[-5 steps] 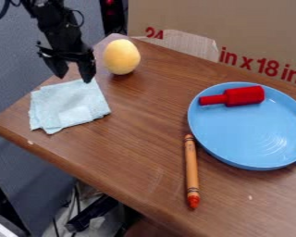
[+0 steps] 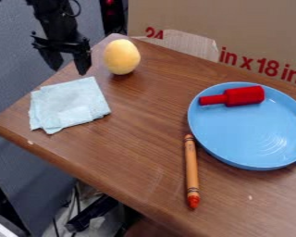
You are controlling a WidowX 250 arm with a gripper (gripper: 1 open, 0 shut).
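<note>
A black gripper (image 2: pixel 67 62) hangs at the upper left, above the far-left edge of the table, with its fingers apart and nothing seen between them. Below it lies a pale blue cloth (image 2: pixel 67 106). A yellow rounded object (image 2: pixel 122 57) sits just right of the gripper. At the right, a blue plate (image 2: pixel 247 139) holds a red cylindrical item (image 2: pixel 242 95) with a short handle. An orange crayon (image 2: pixel 191 171) lies left of the plate, pointing toward the front.
The wooden table (image 2: pixel 138 148) is clear in the middle and front left. A large cardboard box (image 2: pixel 218 32) stands along the back. Grey fabric lies beyond the left edge.
The gripper has risen slightly over the last second; the objects on the table are unchanged.
</note>
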